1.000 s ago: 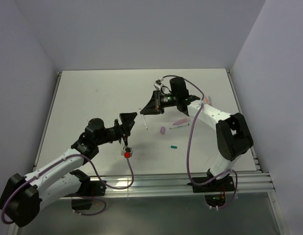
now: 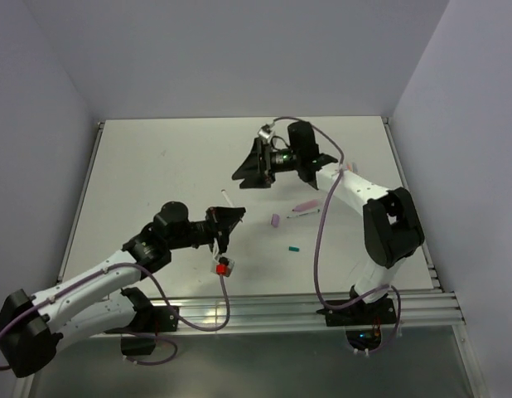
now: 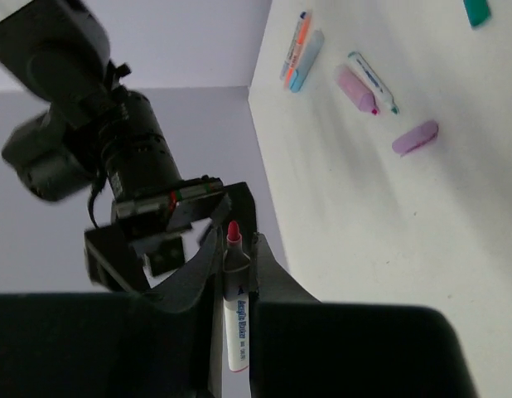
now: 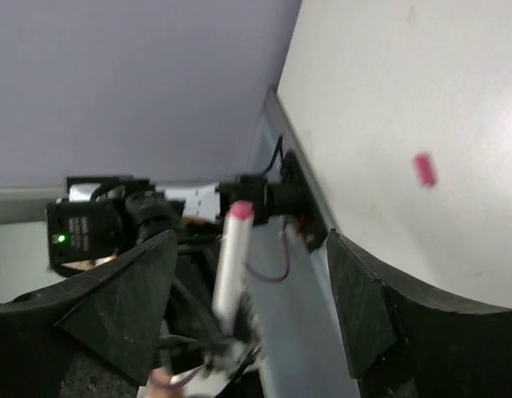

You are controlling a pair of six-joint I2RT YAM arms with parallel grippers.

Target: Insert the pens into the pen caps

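Note:
A white marker with a red tip (image 3: 237, 327) is gripped in my left gripper, whose fingers are shut around it near the tip. In the top view the marker (image 2: 227, 199) sticks out from the left gripper (image 2: 231, 215) toward the back of the table. The right gripper is part open, and the blurred marker (image 4: 231, 261) shows in the gap between its fingers, touching neither. A short pink cap (image 4: 424, 168) lies on the table. Also on the table are a purple cap (image 2: 275, 220) and a teal cap (image 2: 293, 249).
Right of the purple cap lie a pink marker (image 2: 306, 205) and a white marker with a teal tip (image 2: 304, 213). Orange and blue markers (image 3: 297, 50) lie farther off, partly behind the right arm in the top view. The table's left half (image 2: 140, 182) is clear except for the short pink cap.
One second ago the right gripper held the marker and the left stood just beside it. A second ago the right gripper was at the marker. Now the left holds it, and the right has opened and drawn slightly back.

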